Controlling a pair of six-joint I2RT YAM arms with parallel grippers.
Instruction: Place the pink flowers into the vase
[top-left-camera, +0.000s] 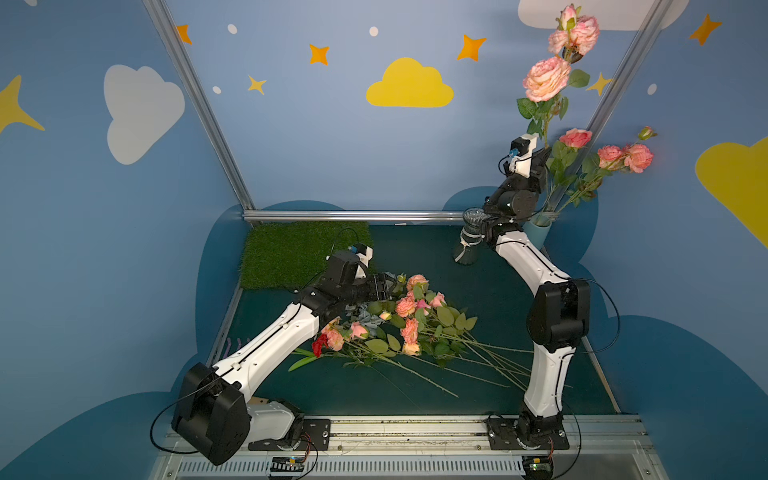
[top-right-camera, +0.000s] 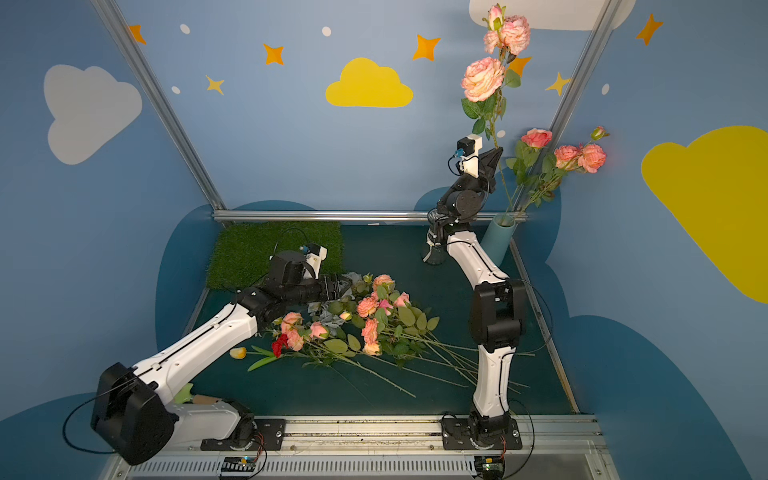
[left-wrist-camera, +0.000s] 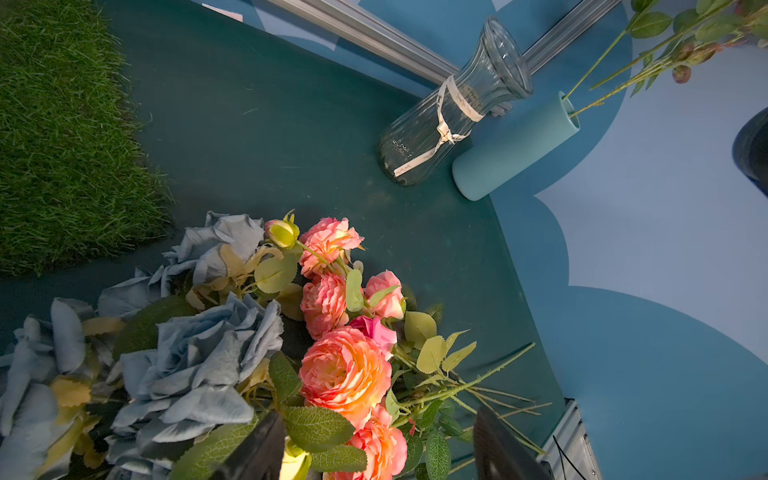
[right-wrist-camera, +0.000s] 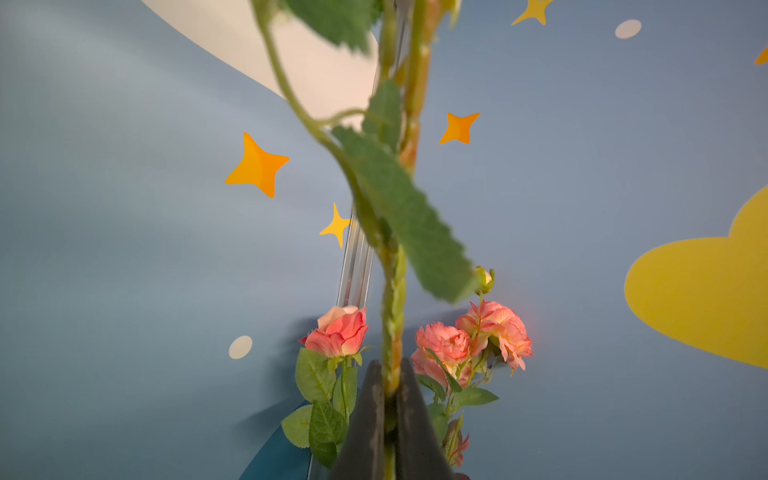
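Note:
My right gripper is shut on the thin stem of a tall pink flower (top-left-camera: 547, 78), held upright with its blooms high. In the top right view its stem (top-right-camera: 505, 185) runs down toward the mouth of the teal vase (top-right-camera: 497, 241); whether the tip is inside cannot be told. Other pink flowers (right-wrist-camera: 337, 332) lean out of that vase. My left gripper stands open over the flower pile, a leafy part of it showing between the fingers. Pink flowers (left-wrist-camera: 345, 374) lie there beside blue-grey flowers (left-wrist-camera: 192, 360).
A clear glass vase (left-wrist-camera: 436, 120) tied with a pale ribbon stands just left of the teal one. Artificial grass (top-left-camera: 300, 256) covers the back left corner. A red flower (top-left-camera: 320, 345) lies at the pile's left. Dark floor between pile and vases is free.

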